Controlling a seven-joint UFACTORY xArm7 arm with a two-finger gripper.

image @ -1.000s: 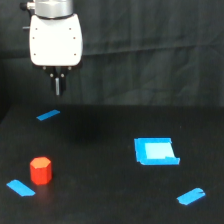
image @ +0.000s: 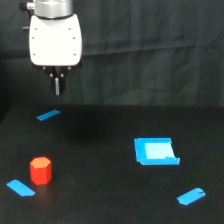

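Note:
A small red block (image: 40,172) with a many-sided top stands upright on the dark table at the front left. Well behind and above it, the white arm points downward at the upper left. Its slim dark gripper (image: 57,90) ends in a narrow tip held clear of the table, apart from the block. The fingers are too small and dark to show whether they are open or shut. On the right lies a white square (image: 159,151) bordered with blue tape, with nothing on it.
Blue tape strips lie flat at the back left (image: 48,115), front left (image: 20,188) and front right (image: 191,196). Bare table fills the middle between block and square. A dark curtain (image: 140,60) hangs behind.

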